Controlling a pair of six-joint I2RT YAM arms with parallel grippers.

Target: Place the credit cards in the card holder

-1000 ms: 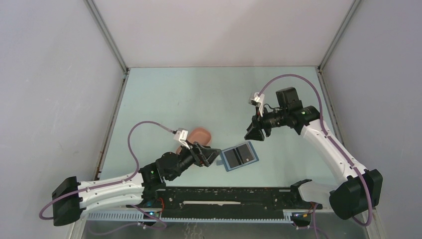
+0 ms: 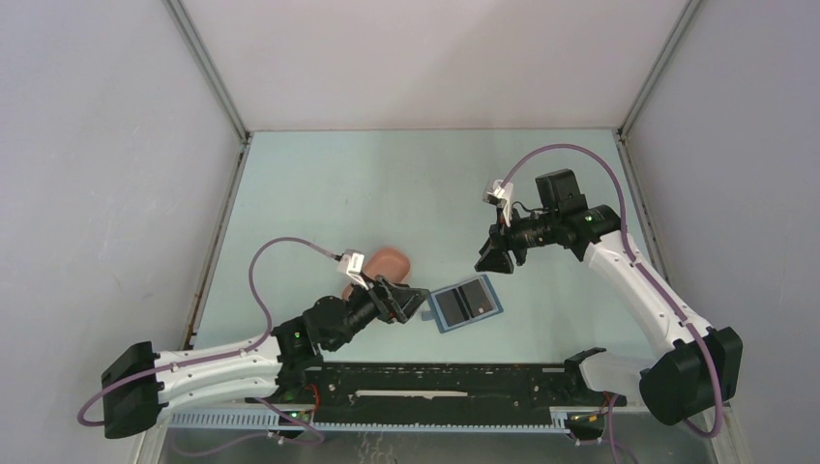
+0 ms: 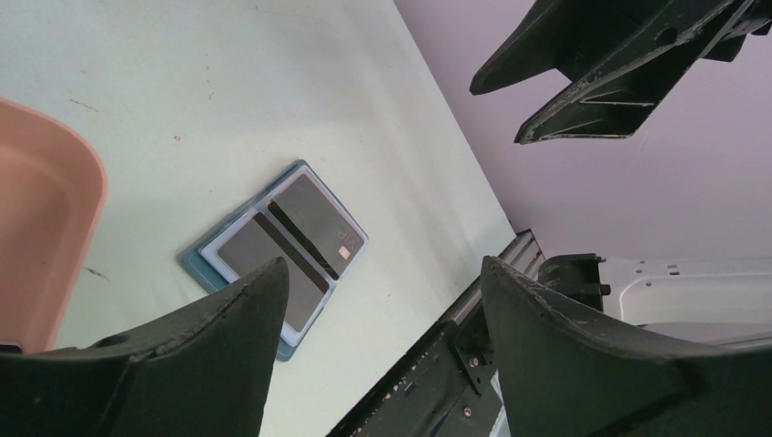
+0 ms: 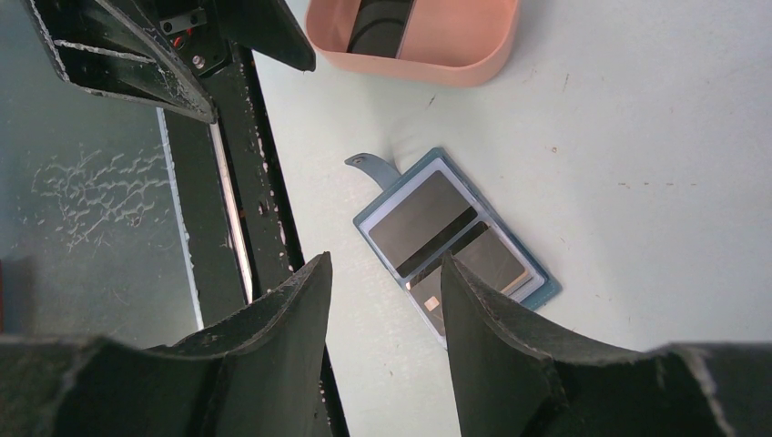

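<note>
A blue card holder [image 2: 465,302] with dark cards in it lies flat near the table's front, right of a pink tray [image 2: 385,263]. In the right wrist view, dark cards [image 4: 380,27] also lie inside that tray. My left gripper [image 2: 411,302] hangs between tray and holder, open, the holder [image 3: 282,246] seen beyond its fingers. My right gripper [image 2: 491,256] is open above and behind the holder, nothing between its fingers.
The white table [image 2: 319,184] is clear at the back and sides. Walls enclose it, and a dark rail [image 2: 454,377] runs along the front edge. The two grippers are fairly close together.
</note>
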